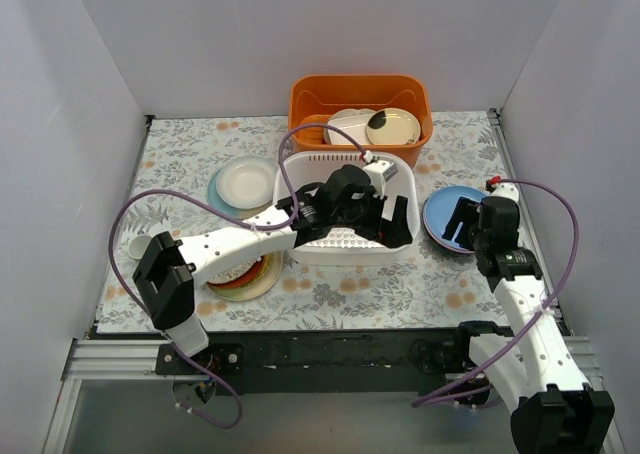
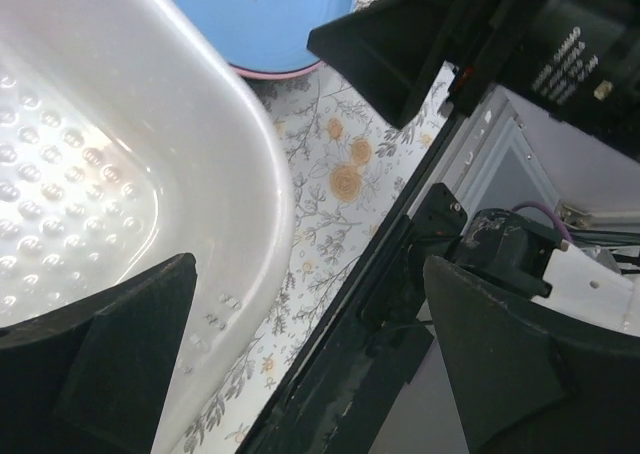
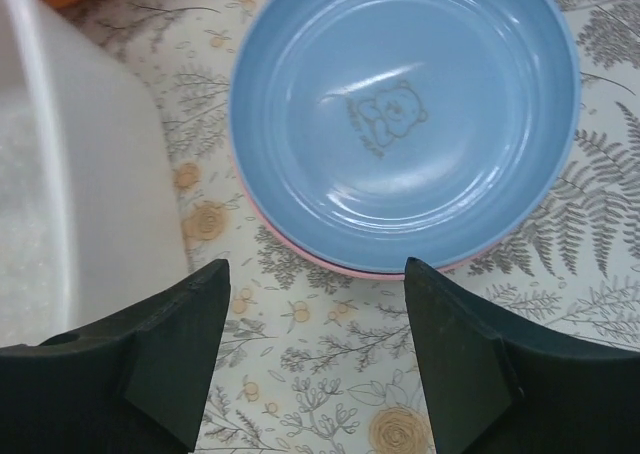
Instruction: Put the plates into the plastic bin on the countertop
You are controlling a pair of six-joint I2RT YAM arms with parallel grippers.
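Note:
A white plastic bin (image 1: 345, 257) with a dimpled floor sits mid-counter. Right of it lies a blue plate (image 3: 400, 144) printed with a bear, a pink rim showing beneath. My left gripper (image 1: 395, 229) hangs open over the bin's right part; in its own view the bin wall (image 2: 250, 204) runs between the fingers. My right gripper is open above the blue plate's near edge, holding nothing. At the left are stacked white and blue plates (image 1: 242, 182), and more plates (image 1: 240, 289) partly hidden under my left arm.
An orange tub (image 1: 355, 94) with light plates (image 1: 393, 127) stands behind the bin. A cup (image 1: 139, 247) is at the far left. Bare patterned counter shows at the front and right. Walls enclose both sides and the back.

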